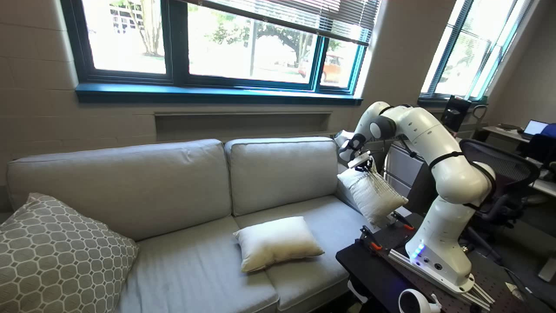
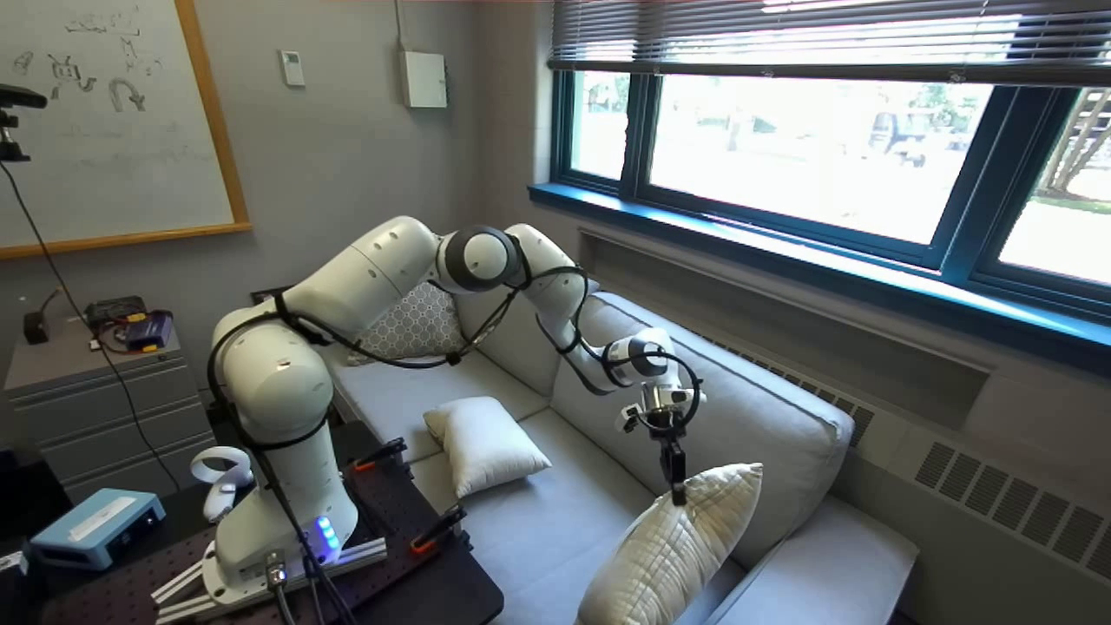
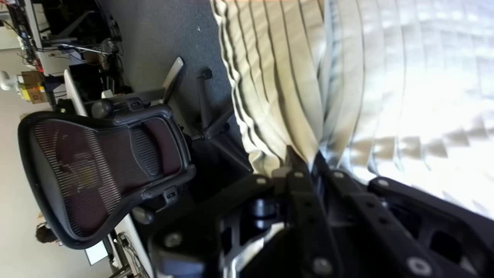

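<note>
A cream, quilted pillow (image 1: 373, 196) hangs at the sofa's right end, pinched along its upper side by my gripper (image 1: 365, 166). Seen from the other side, the same pillow (image 2: 672, 552) tilts beside the sofa arm, and my gripper (image 2: 677, 494) bites its top edge. In the wrist view the gripper is shut on gathered folds of the striped pillow fabric (image 3: 278, 83). A second, plain cream pillow (image 1: 279, 242) lies flat on the seat, apart from the gripper. The lower end of the held pillow is cut off in exterior view 2.
The grey sofa (image 1: 177, 271) has a large patterned cushion (image 1: 62, 255) at its left end. My arm's base stands on a black table (image 1: 359, 263) with orange-handled clamps (image 1: 371, 239) at its edge. An office chair (image 3: 106, 171) stands beyond. Seat room is clear left of the plain pillow.
</note>
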